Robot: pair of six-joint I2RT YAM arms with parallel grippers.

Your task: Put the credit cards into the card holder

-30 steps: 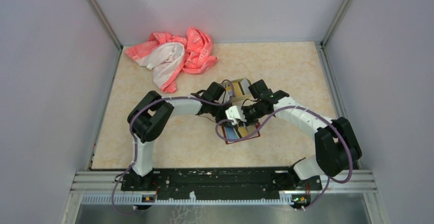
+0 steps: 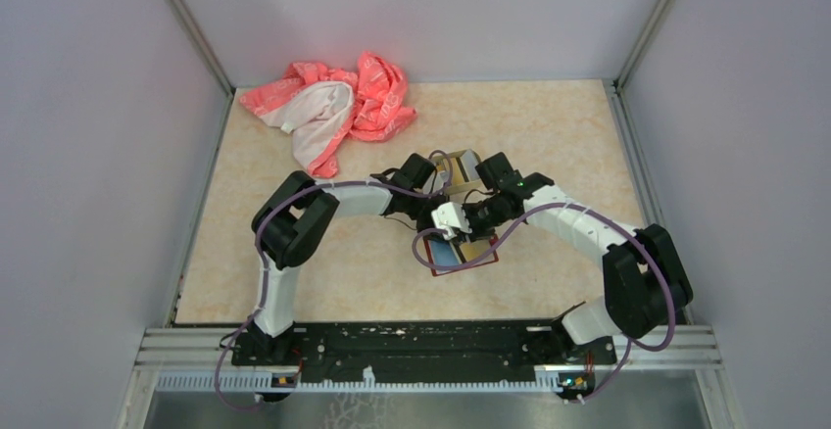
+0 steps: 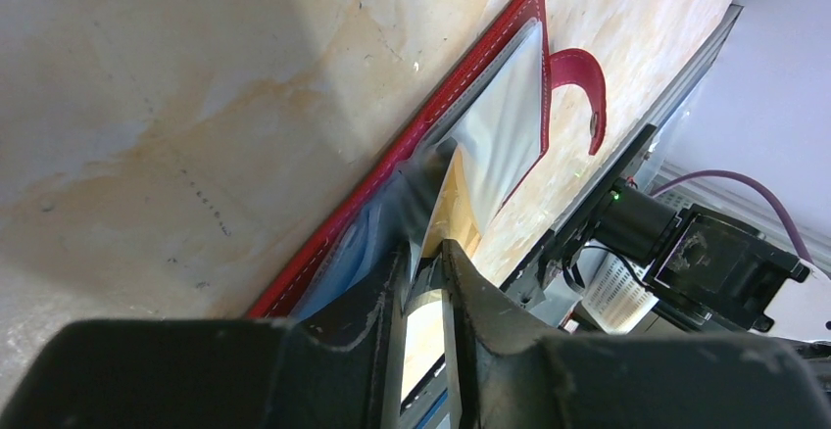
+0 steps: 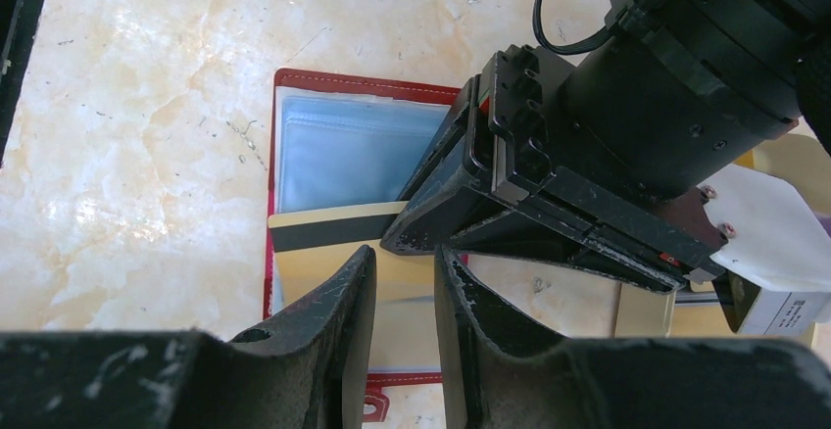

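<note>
The red card holder (image 3: 529, 8) lies open on the table, with blue and clear sleeves. A gold card with a dark stripe lies in it, partly inside a clear sleeve in the left wrist view. My left gripper is at this card, fingertips close together around its edge; whether they grip is unclear. It also reaches across the holder in the right wrist view. My right gripper is part open over the holder's lower part, nothing visible held between its fingertips.
A box (image 2: 461, 160) with more cards sits behind the holder, partly under the arms. A pink and white cloth (image 2: 377, 96) lies at the back left. The table (image 2: 549, 116) is clear at back right and left front.
My left arm has shifted slightly to the right over the holder. The right arm shows no visible movement.
</note>
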